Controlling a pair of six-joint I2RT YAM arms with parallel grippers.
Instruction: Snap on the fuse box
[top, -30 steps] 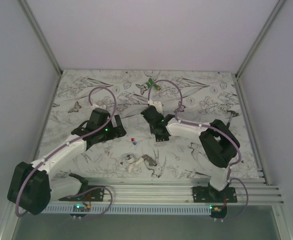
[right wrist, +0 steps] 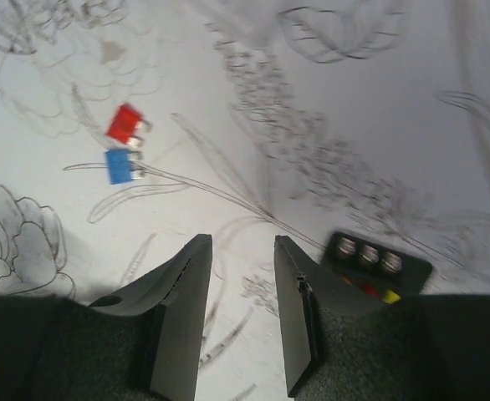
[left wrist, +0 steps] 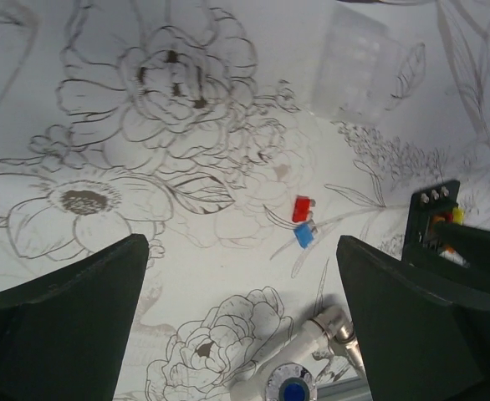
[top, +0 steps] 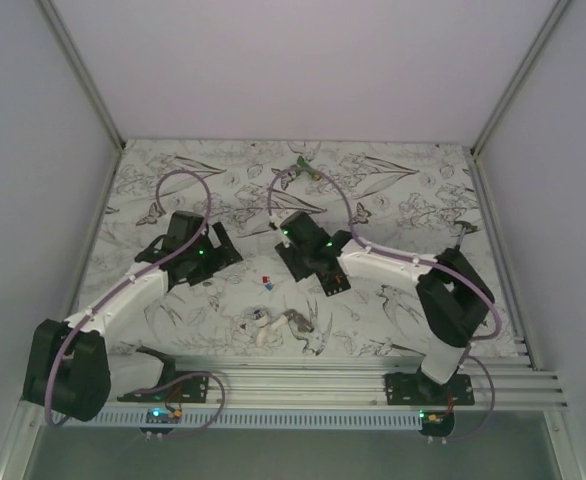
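Note:
The black fuse box (top: 335, 283) lies right of centre on the table; in the right wrist view it (right wrist: 376, 259) sits behind my right gripper, whose fingers stand part open with nothing between them. Two small fuses, a red one and a blue one, lie loose left of the box; the left wrist view shows the red (left wrist: 303, 209) and the blue (left wrist: 304, 235) too. My left gripper (top: 223, 245) is open and empty, above the table to the left of the fuses.
A white bottle-like tool (left wrist: 293, 357) and metal pieces lie near the front edge. A green object (top: 303, 165) lies at the back, a hammer-like tool (top: 463, 230) at the far right. A clear plastic piece (left wrist: 354, 67) lies behind the fuses.
My left gripper has moved leftward from where it was about a second ago. My right gripper has shifted left, away from over the fuse box.

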